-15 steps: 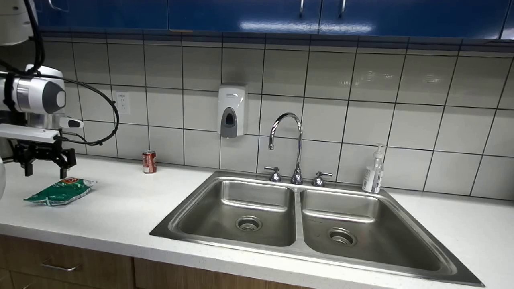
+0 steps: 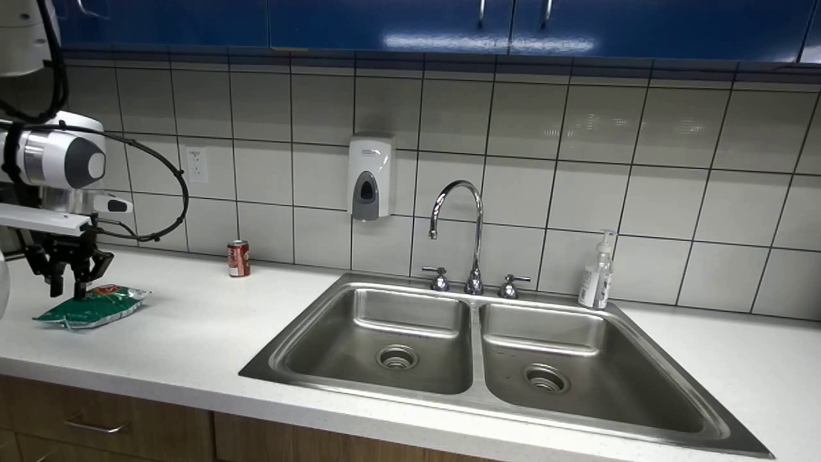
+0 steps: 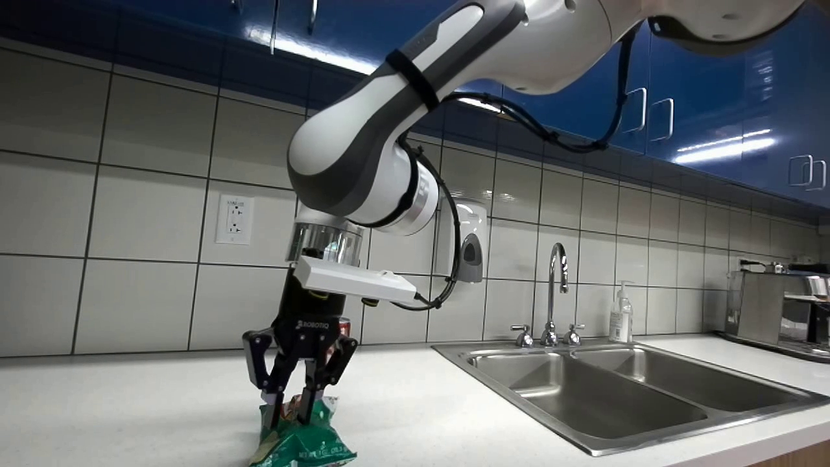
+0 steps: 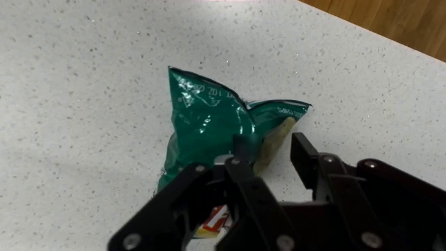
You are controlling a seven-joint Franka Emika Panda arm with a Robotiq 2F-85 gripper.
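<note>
A green chip bag [image 2: 93, 307] lies on the counter at the left, its printed side partly red. My gripper [image 2: 68, 289] is low over it, fingers part open and pointing down. In the second exterior view the gripper [image 3: 288, 412] has its fingertips down at the bag [image 3: 303, 445]. From the wrist, one finger [image 4: 246, 146] overlaps the bag [image 4: 205, 121], while the other finger [image 4: 303, 157] is over bare counter just beside its crumpled side. A gap shows between the fingers. Whether both touch the bag, I cannot tell. The gripper hides the bag's lower part there.
A red can [image 2: 238, 258] stands near the wall behind the bag. To the right is a double sink [image 2: 477, 346] with a faucet [image 2: 474, 254] and a soap bottle [image 2: 597, 273]. The counter [image 2: 208, 323] between bag and sink is clear.
My gripper has come down to the bag, and its fingers have drawn closer together. The bag has shifted slightly left. Can and sink are unchanged.
</note>
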